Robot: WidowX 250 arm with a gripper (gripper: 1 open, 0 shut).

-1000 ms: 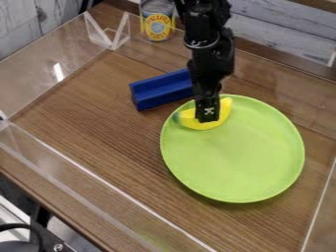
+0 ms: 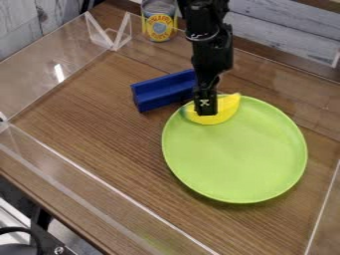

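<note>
My black gripper [image 2: 206, 98] hangs open from the top of the camera view, its fingertips low at a yellow object [image 2: 220, 113], which looks like a toy banana or similar item. That object lies on the upper left rim area of a green plate [image 2: 234, 157]. The gripper partly hides it, and whether the fingers touch it I cannot tell.
A blue block or box [image 2: 158, 93] lies left of the gripper. A can with a yellow label [image 2: 158, 25] stands at the back. The wooden table [image 2: 93, 129] is clear on the left, with clear plastic edges around it.
The gripper has shifted slightly left and up. The yellow object sits a little differently, slightly higher toward the plate's rim.
</note>
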